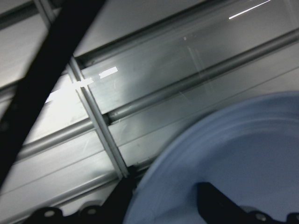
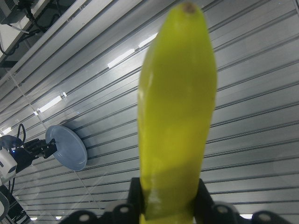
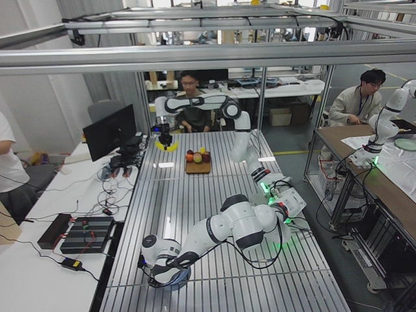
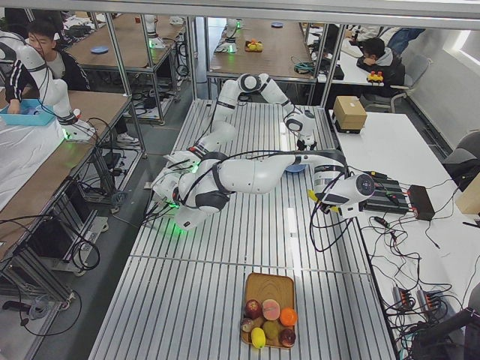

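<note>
A blue plate lies on the slatted metal table; in the left wrist view my left gripper is down at its rim [image 1: 163, 163], fingers on either side; whether they grip it I cannot tell. My right gripper is shut on a banana [image 2: 175, 102], held above the table at the far end in the camera left view. A wooden tray [image 4: 266, 285] holds several fruits, among them an orange [image 4: 287, 317] and a lemon [image 4: 258, 337].
A white side table [image 3: 39, 266] with monitor [image 3: 107, 130], power boxes and cables runs along one side. Another arm and people are beyond the frame's posts. The middle of the metal table is mostly clear.
</note>
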